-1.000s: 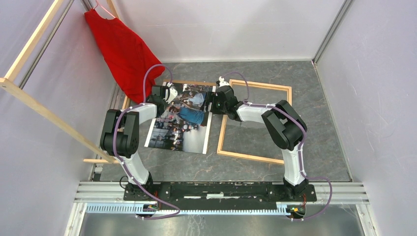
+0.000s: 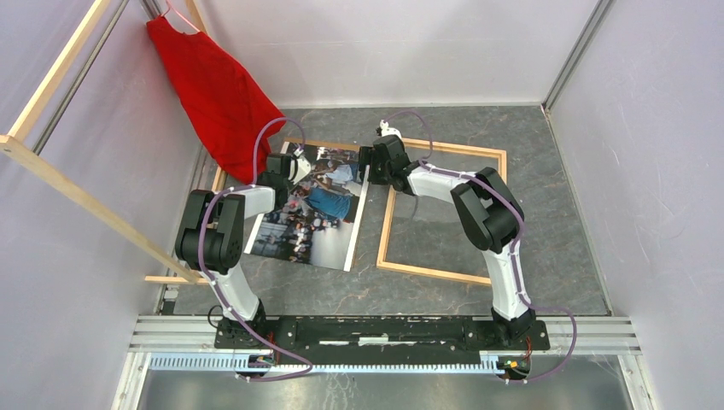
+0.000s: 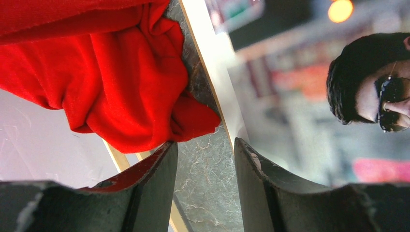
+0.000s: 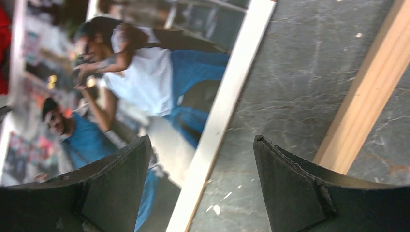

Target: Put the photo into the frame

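The photo (image 2: 329, 243), a colour picture with white borders, lies on the grey floor left of the wooden frame (image 2: 444, 274), slightly askew. My left gripper stands open over the photo's left side. In the left wrist view, the white edge (image 3: 225, 92) runs down to its right finger, and only floor shows between the tips. Over the opposite side is my right gripper, also open, with the photo's right white border (image 4: 223, 113) running between its fingers in the right wrist view, apparently below them. Contact with the photo cannot be told.
A red garment (image 2: 213, 94) hangs on the left, its hem (image 3: 196, 123) close beside my left gripper. The rack's wooden bar (image 2: 94, 205) crosses the left side. Bare floor (image 2: 551, 231) lies right of the frame.
The photo's lower edge has shifted slightly left, tilting the photo more. My right gripper moved toward the back and slightly to the right. The left gripper has barely moved.
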